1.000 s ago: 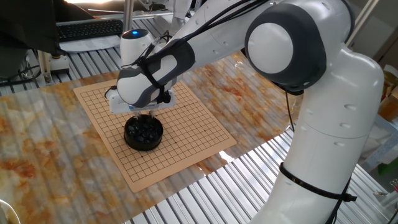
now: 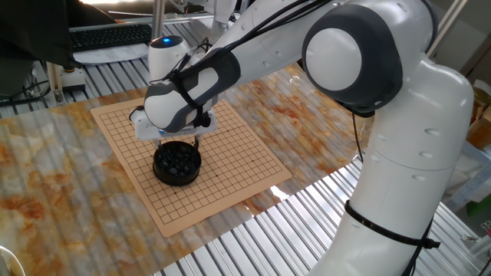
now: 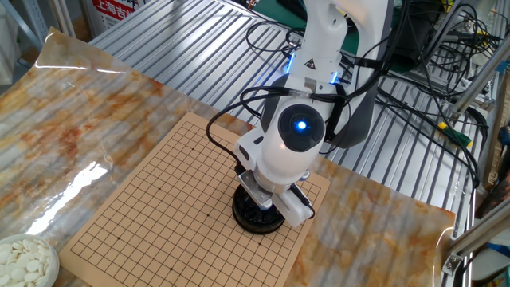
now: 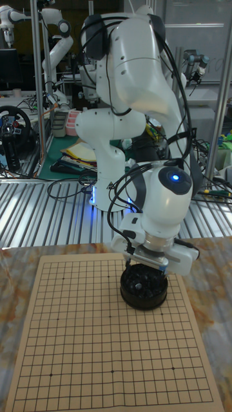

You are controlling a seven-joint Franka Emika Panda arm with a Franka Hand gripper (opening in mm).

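A round black bowl holding several dark stones stands upright on the tan gridded board. My gripper points down at the bowl's far side in exterior view 1, its fingers spread about as wide as the bowl. No object shows held between them. Whether the fingertips touch the rim I cannot tell. In exterior view 2 the hand covers part of the bowl and hides the fingers. Exterior view 3 shows the bowl just below the hand, toward the board's far right part.
A white bowl of white stones sits beside the board at the lower left of exterior view 2. The rest of the board is bare. A keyboard lies at the back in exterior view 1.
My gripper's fingers have spread apart, from close together above the bowl to about the bowl's width. The arm and the bowl look unmoved.
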